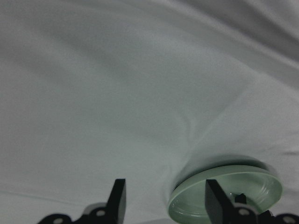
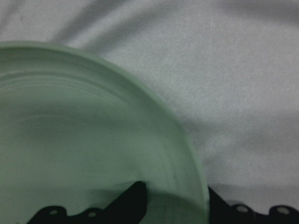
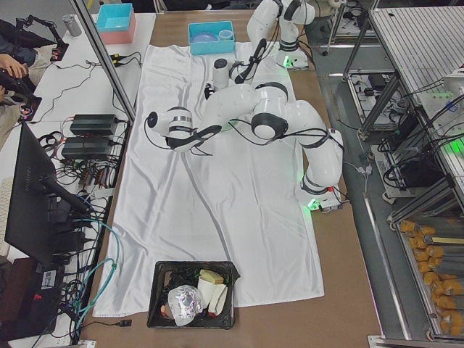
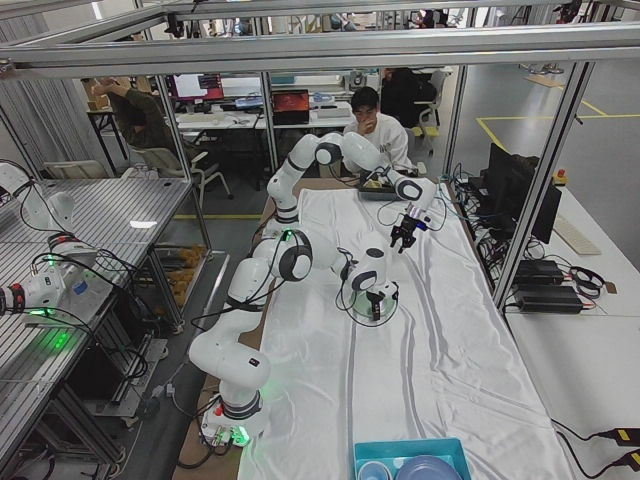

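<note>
A pale green plate [image 4: 360, 312] is at my right gripper [image 4: 378, 298]. In the right wrist view its rim [image 2: 182, 135] runs between the two fingers, which appear open around it, one over the inside and one outside. The left wrist view shows the plate [image 1: 187, 205] somewhat tilted. My left gripper [image 4: 405, 235] hangs open above the white cloth, with nothing between its fingers. In the camera left view the plate is mostly hidden behind an arm.
A blue bin [image 3: 210, 47] with a plate and cup stands at one end of the table, a black crate [image 3: 156, 319] with assorted items at the other. The white cloth [image 3: 188, 217] between is mostly clear. A monitor and cables line one side.
</note>
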